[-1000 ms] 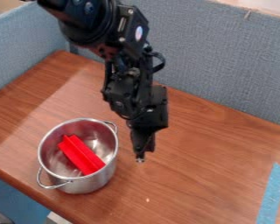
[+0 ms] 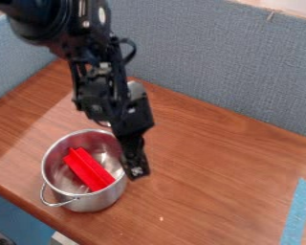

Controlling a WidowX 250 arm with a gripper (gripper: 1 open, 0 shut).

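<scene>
A steel pot with a wire handle stands at the lower left of the table, and a red block-like object lies inside it. My black gripper hangs low at the pot's right side, over the rim and partly hiding it. Whether it is open or shut, and whether anything is between its fingers, I cannot tell.
The wooden table is clear to the right and behind the pot. A light blue strip lies at the right edge. Grey padded walls bound the back and left.
My arm and gripper have shifted left, closer to the pot and over its right rim. The pot and red object appear unmoved.
</scene>
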